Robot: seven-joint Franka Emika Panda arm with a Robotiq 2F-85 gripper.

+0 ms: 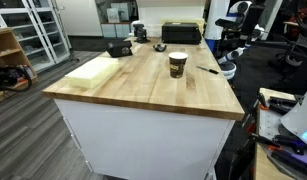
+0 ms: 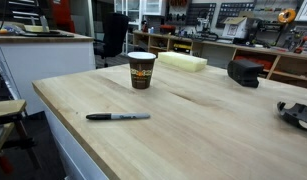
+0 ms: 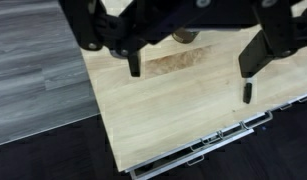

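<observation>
A dark paper cup with a pale rim stands upright on the wooden tabletop. In exterior view 2 the cup shows an orange printed band. A black marker lies flat near the front edge of the table, apart from the cup. From the wrist, the marker appears close to the right finger. My gripper is open above the table, its fingers wide apart and nothing held. Part of the cup shows near the top, beneath the gripper's body.
A pale yellow block lies by the table's left edge. Farther back are a black block and a small dark object, with a dark box behind. Bare wood surrounds the cup and marker.
</observation>
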